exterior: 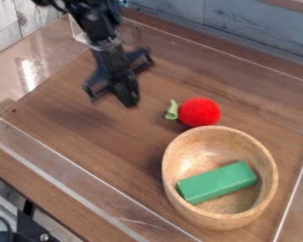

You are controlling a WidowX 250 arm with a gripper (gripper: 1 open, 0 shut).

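Observation:
My gripper (116, 93) is blurred at the left middle of the table, its tip low over bare wood and shut, with nothing seen between its fingers. To its right lies a red round object (200, 112) with a green leafy top (172, 111). Below that stands a wooden bowl (192, 146) holding a green block (216, 182).
The wooden table (79, 132) is clear at the left and along the back right. Pale panels (256, 21) line the back, and a dark cable (0, 225) hangs off the near left edge.

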